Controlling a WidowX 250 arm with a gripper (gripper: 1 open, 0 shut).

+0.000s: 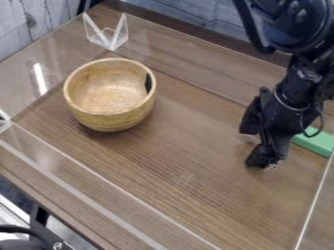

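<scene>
At the right side of the view, my black gripper (267, 142) is low over the wooden table (170, 186), its fingers pointing down and left. It is beside a green object (314, 142), which is partly hidden behind it. The dark fingers overlap one another, so whether anything is between them cannot be made out.
A round wooden bowl (108, 94) stands at the left. A white wire-like object (102, 31) is at the back left. The middle and front of the table are clear.
</scene>
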